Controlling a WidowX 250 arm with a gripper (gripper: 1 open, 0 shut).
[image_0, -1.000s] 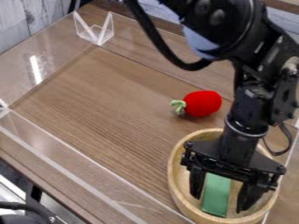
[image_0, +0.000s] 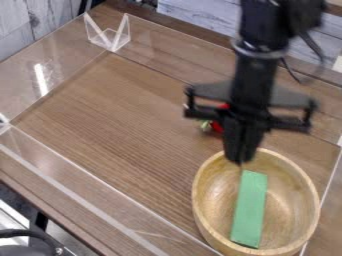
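The dark gripper (image_0: 238, 140) is blurred and raised above a light wooden bowl (image_0: 209, 203), hiding part of the scene behind it; whether anything is between its fingers is unclear. A green block (image_0: 249, 207) lies inside the bowl. A red object with a green tip (image_0: 210, 127) is mostly hidden behind the gripper.
The wooden table (image_0: 107, 140) has clear room on the left and centre. A small clear plastic object (image_0: 110, 30) stands at the upper left. Dark cables show at the lower left edge.
The gripper has risen from inside the bowl to above it, uncovering the green block, which remains in the bowl, and now covering most of the red object.
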